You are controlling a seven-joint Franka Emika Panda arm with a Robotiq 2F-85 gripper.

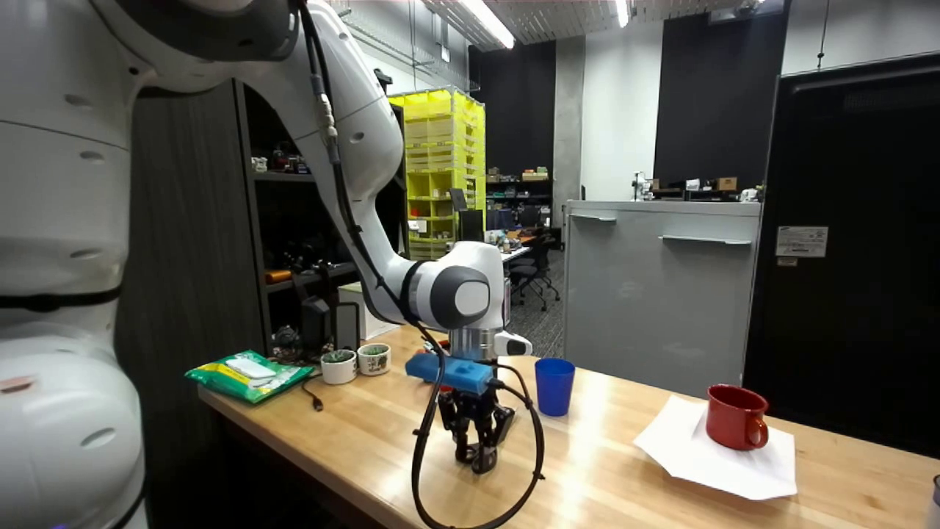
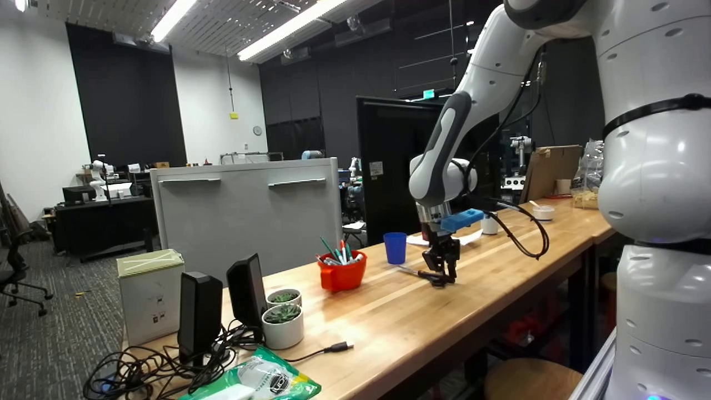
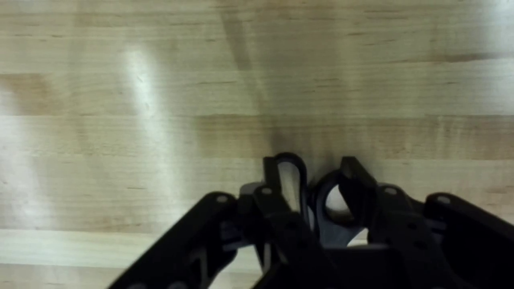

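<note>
A pair of scissors with black handles (image 3: 302, 180) lies on the wooden table (image 3: 144, 192), its loops side by side in the wrist view. My gripper is down at table height, its fingers apart and astride the loops. The left finger overlaps the left loop, while the right one covers part of the other loop; whether either presses on the handles is unclear. In exterior view 1 the gripper (image 1: 474, 451) stands over the scissors and hides most of them. Exterior view 2 shows the blades (image 2: 407, 269) pointing away from the gripper (image 2: 445, 276).
Behind the gripper stands a blue cup (image 1: 554, 388). A red mug (image 1: 736, 418) sits on white paper (image 1: 678, 432) to the right. A red holder of pens (image 2: 343, 274), potted plants (image 2: 283, 326) and a green packet (image 1: 251, 376) occupy the other end. Bare table lies in front.
</note>
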